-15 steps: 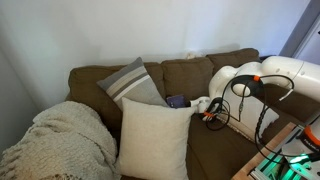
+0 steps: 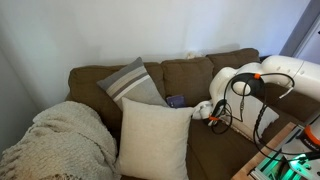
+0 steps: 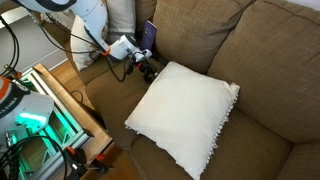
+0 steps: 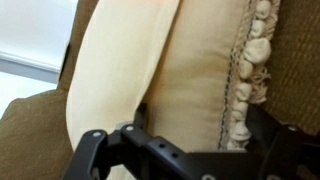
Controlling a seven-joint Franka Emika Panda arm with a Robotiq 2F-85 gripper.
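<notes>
A cream pillow (image 2: 153,145) leans on the brown couch in exterior view 1. From exterior view 2 the same pillow (image 3: 188,115) shows broad side up, with a corner near my gripper (image 3: 143,72). In the wrist view the fingers of my gripper stand open, one finger (image 4: 138,117) over the pale cloth and the other by its tasselled edge (image 4: 243,92). Pillow fabric lies across the gap between them; whether the fingers touch it I cannot tell. The fingertips are small and dark in both exterior views.
A grey striped cushion (image 2: 132,83) rests against the couch back, with a dark blue object (image 2: 177,101) beside it. At the left, a cream knitted throw (image 2: 60,145) covers the couch arm. Cables hang around my arm. Open seat (image 2: 215,152) lies right of the pillow.
My gripper has shifted slightly down and to the right in exterior view 1. The pillow and the other things stay where they were.
</notes>
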